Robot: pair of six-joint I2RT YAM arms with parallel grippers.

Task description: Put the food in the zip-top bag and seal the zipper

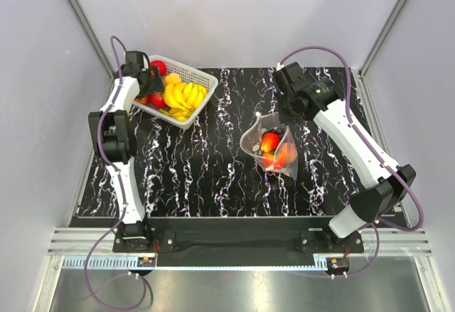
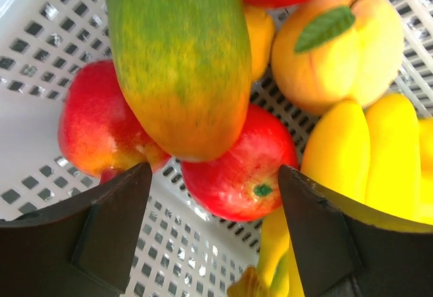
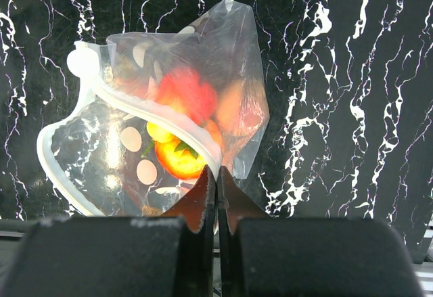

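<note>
The clear zip bag (image 3: 237, 47) stands with its mouth open on the right part of the table, red and orange food (image 3: 186, 97) inside it. My right gripper is shut on the bag's white zip rim (image 3: 159, 114). Over the left end of the food basket (image 1: 206, 77), my left gripper is open, its fingers apart. A green-orange papaya-like fruit (image 2: 179, 60) lies just ahead of those fingertips, not between them. Around it are a red apple (image 2: 240, 168), another red fruit (image 2: 101, 118) and a peach (image 2: 338, 50).
Yellow bananas (image 1: 186, 97) fill the basket's right half. Another red fruit (image 1: 158, 67) sits at its back. Between basket and bag the black marbled table (image 1: 206, 170) is clear.
</note>
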